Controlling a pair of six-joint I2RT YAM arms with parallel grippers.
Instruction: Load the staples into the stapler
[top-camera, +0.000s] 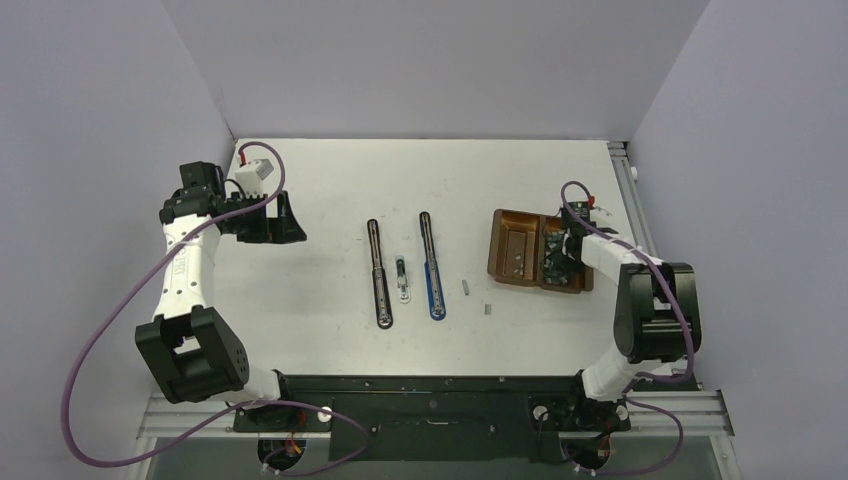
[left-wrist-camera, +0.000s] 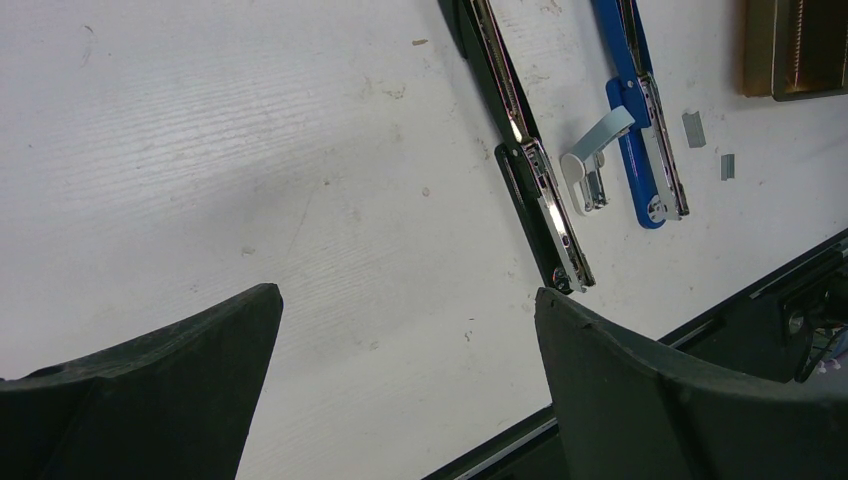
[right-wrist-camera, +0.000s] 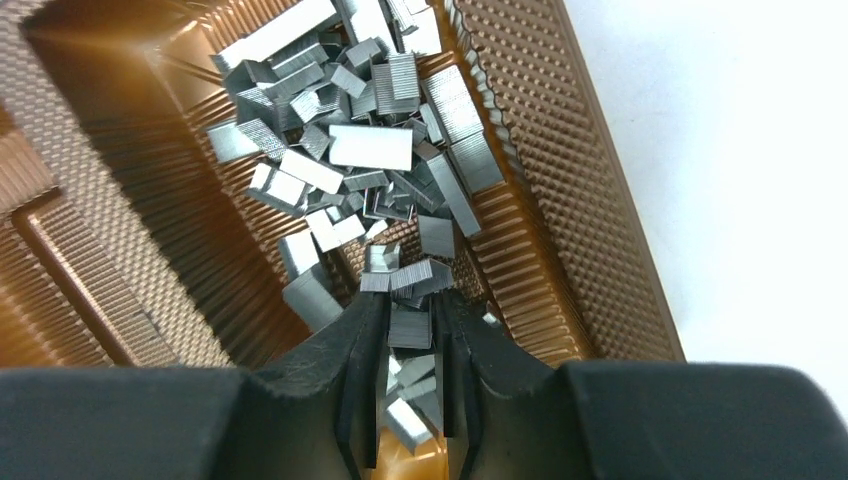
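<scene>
A black long-arm stapler, a small light stapler and a blue long-arm stapler lie mid-table. My left gripper hangs open and empty at the left. My right gripper is down in the staple compartment of the brown box, shut on a few staple strips; more staple pieces lie heaped around it.
Two loose staple strips lie between the blue stapler and the box. The box's left compartment looks nearly empty. The table's left, back and front middle are clear; walls stand on both sides.
</scene>
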